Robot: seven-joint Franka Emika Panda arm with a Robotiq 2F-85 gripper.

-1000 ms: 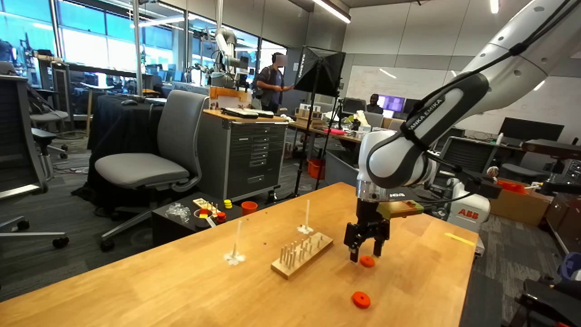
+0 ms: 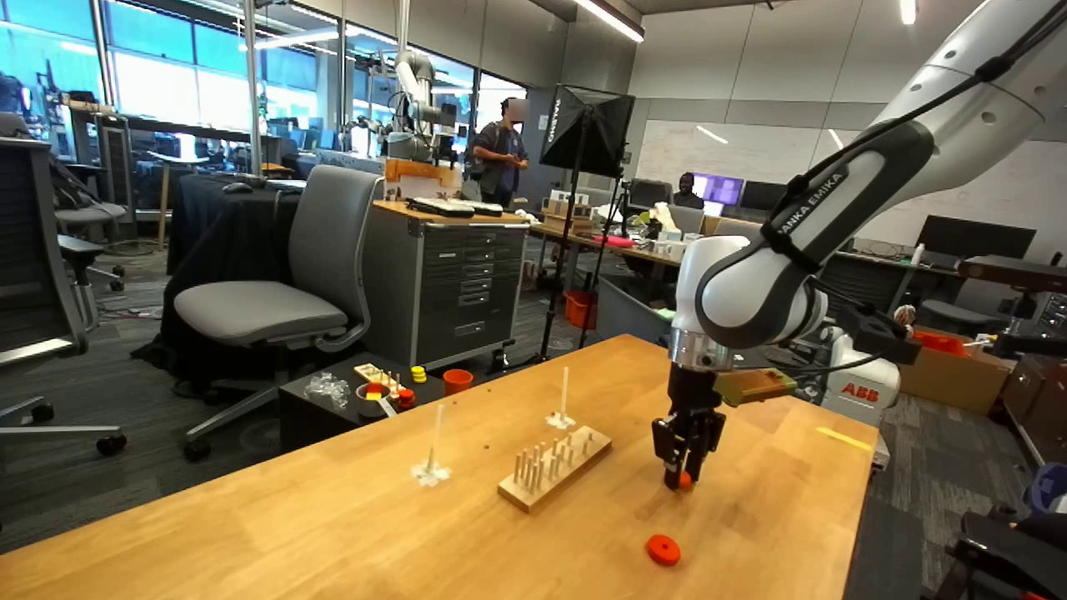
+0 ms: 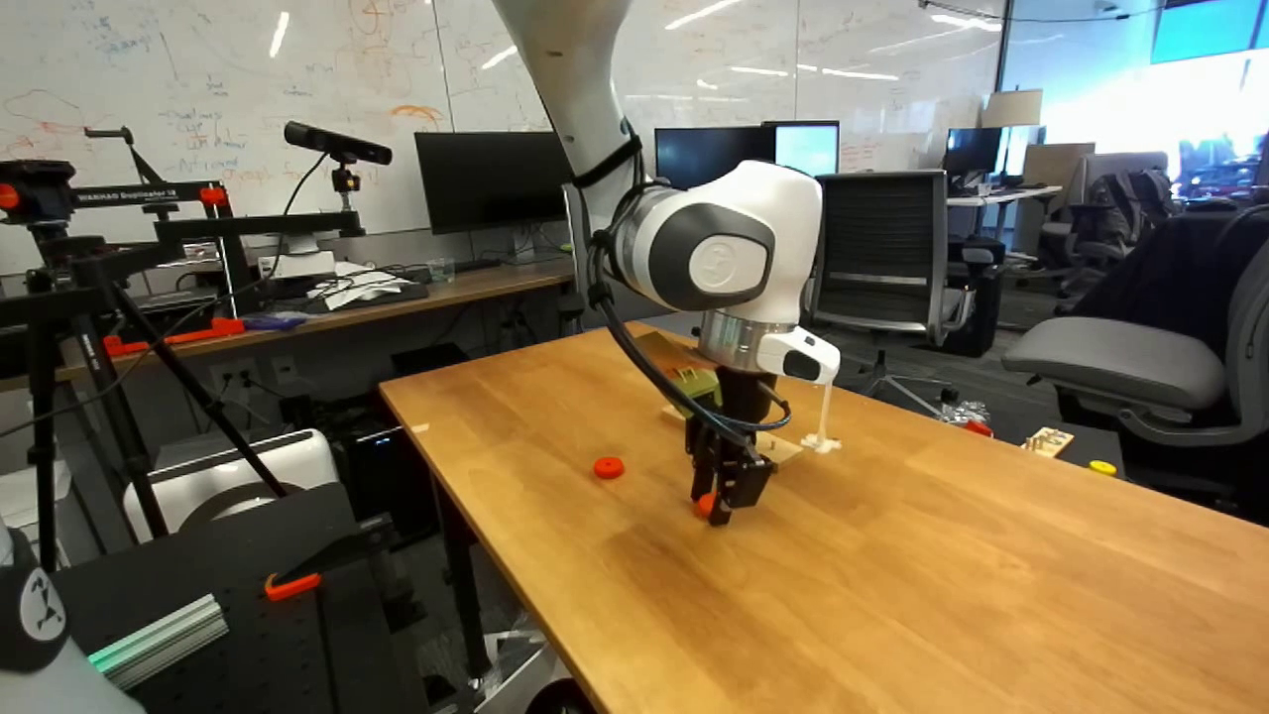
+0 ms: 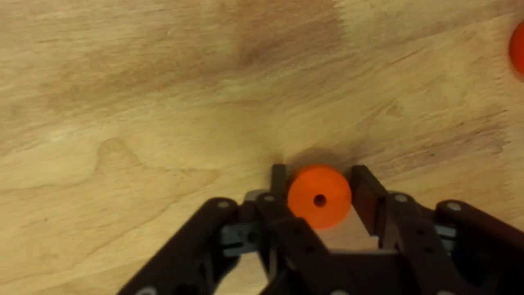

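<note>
An orange-red disc (image 4: 309, 212) with a small centre hole lies between the fingers of my gripper in the wrist view. The fingers are part open around it: a narrow gap shows beside the left finger (image 4: 278, 177), while the right finger (image 4: 366, 194) is very close to the disc's edge or touching it. In exterior view 1 the fingertips are down by the tabletop and partly hide this disc (image 2: 686, 481). A second red disc (image 2: 663, 550) lies flat on the table, clear of the gripper. It shows at the wrist view's right edge.
A wooden pegboard (image 2: 555, 467) with several pegs stands left of the gripper in exterior view 1. Two thin upright rods, one nearer (image 2: 435, 445) and one farther (image 2: 564, 395), rise beyond it. Bare tabletop (image 3: 952, 571) stretches away on the other side.
My gripper has moved slightly right in exterior view 1. Its fingers stood wide apart above the disc; now they are closer together on either side of it.
</note>
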